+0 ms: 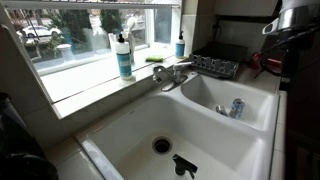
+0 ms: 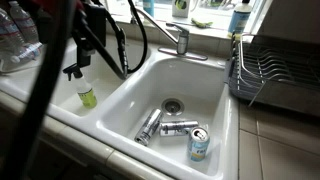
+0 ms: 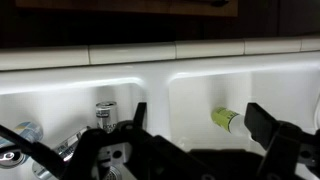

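My gripper stands open over the sink in the wrist view, its dark fingers wide apart with nothing held. A bottle with a green label (image 3: 228, 120) lies below, close to the right finger, which hides part of it. In exterior view 2 the same green-labelled bottle (image 2: 87, 95) and its black top are in the left basin. The other basin holds several cans: a blue and white one (image 2: 198, 142) upright and silver ones (image 2: 178, 128) on their sides. Exterior view 1 shows the cans (image 1: 237, 108) in the far basin and a black top (image 1: 184, 163) in the near one.
A faucet (image 2: 182, 40) rises behind the basins, and a divider (image 3: 154, 100) separates them. A dish rack (image 2: 275, 65) stands on the counter at right. Soap bottles (image 1: 123, 57) line the window side. Clear bottles (image 2: 22, 22) crowd the far left.
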